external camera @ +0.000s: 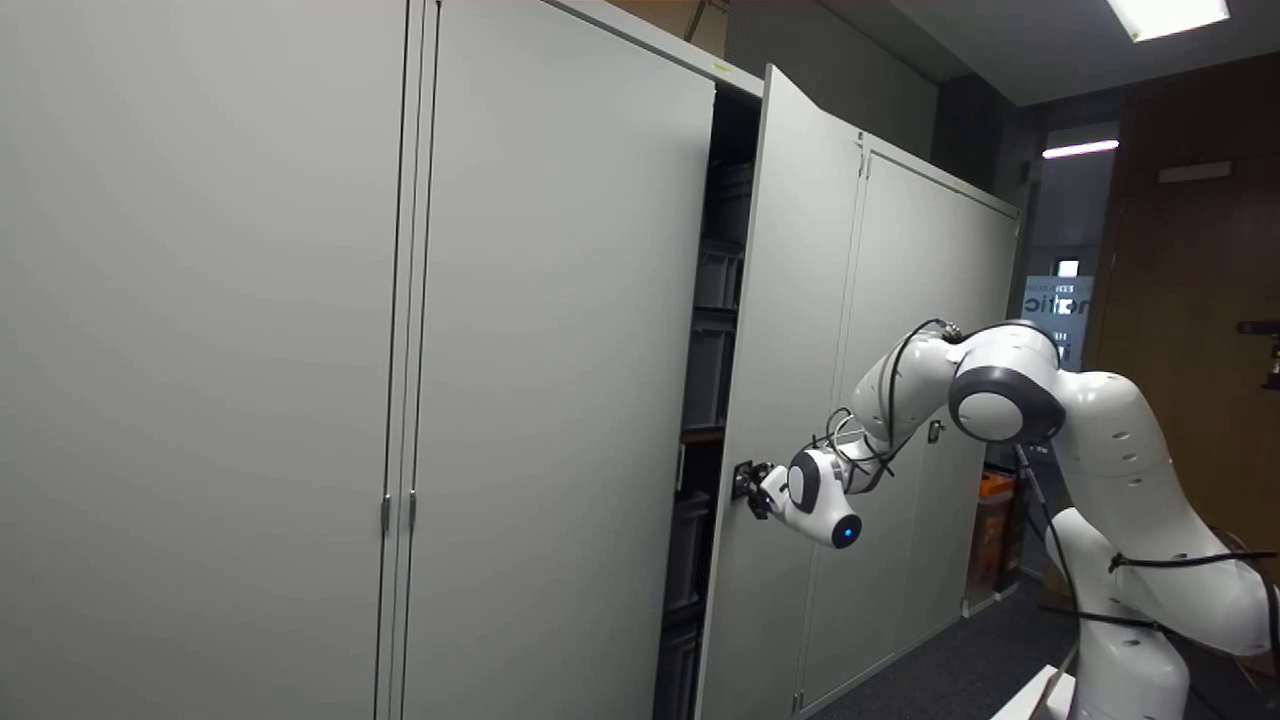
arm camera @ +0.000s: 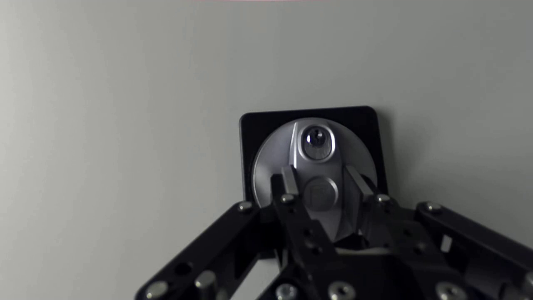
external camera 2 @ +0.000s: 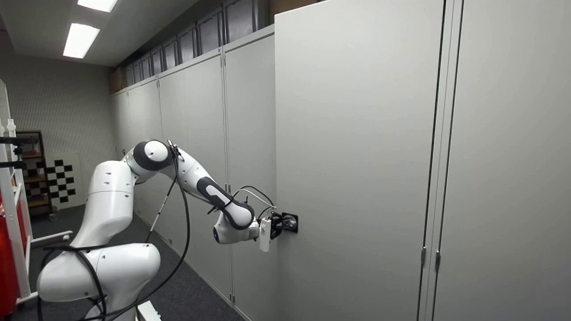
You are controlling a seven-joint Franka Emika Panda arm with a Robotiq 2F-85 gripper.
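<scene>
In the wrist view a silver cabinet handle [arm camera: 321, 216] with a keyhole sits on a round disc in a black square plate [arm camera: 259, 118]. My gripper is shut on the handle's raised grip, one finger on each side. The grey door [external camera: 795, 258] bearing it stands partly open, its free edge swung out from the cabinet. Through the gap, dark shelves with grey bins [external camera: 710, 372] show in exterior view 1. From the other side, exterior view 2 has my gripper [external camera 2: 283, 222] against the handle plate near the door's edge.
A neighbouring cabinet door [external camera: 564, 360] stands closed left of the gap in exterior view 1. Further closed doors [external camera 2: 195, 139] line the wall. Dark floor [external camera 2: 179, 281] lies in front of the cabinets, and an orange box [external camera: 994, 485] stands at their far end.
</scene>
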